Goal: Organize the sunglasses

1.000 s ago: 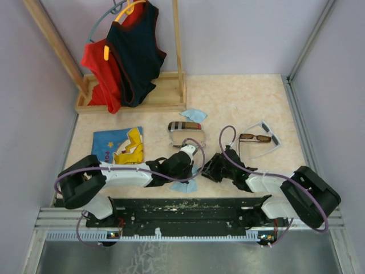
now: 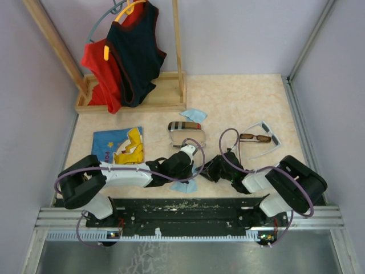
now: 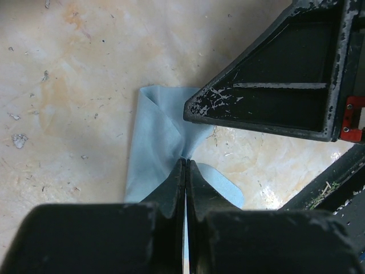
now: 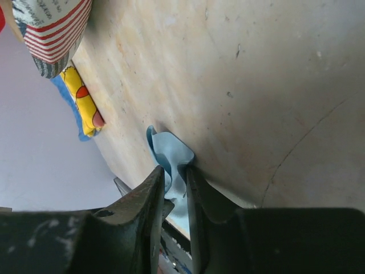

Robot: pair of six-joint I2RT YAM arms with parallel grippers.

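Observation:
A light blue cloth point(image 3: 154, 142) lies at the front middle of the table. My left gripper is shut with its tips on it. My right gripper reaches the same cloth from the right, its fingertips close together at its folded edge; whether cloth is between them is unclear. Brown sunglasses point(image 2: 254, 137) lie at the right inside a white-framed item point(image 2: 272, 137). A striped case point(image 2: 184, 125) and a pale case-like item point(image 2: 187, 136) lie at centre, near a second blue cloth point(image 2: 193, 115).
A blue-and-yellow pouch point(image 2: 111, 142) lies left. A wooden rack point(image 2: 165, 91) with red and dark vests point(image 2: 131, 57) stands at the back left. The back right of the table is clear.
My right gripper and arm have shifted left toward the cloth and my left gripper. The left arm stays in place.

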